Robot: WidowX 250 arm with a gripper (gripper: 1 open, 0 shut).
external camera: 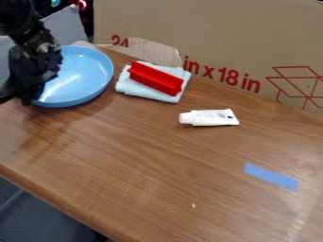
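My black gripper (25,80) is at the far left of the camera view, low over the left side of a blue round dish (82,80). It is dark and partly out of frame, and I cannot make out anything between its fingers. A red object (155,77) lies on a folded white cloth (140,90) right of the dish. A white tube (209,117) lies on the wooden table (151,170) further right.
A large cardboard box (221,38) stands along the back. A strip of blue tape (270,177) is at the right. The middle and front of the table are clear.
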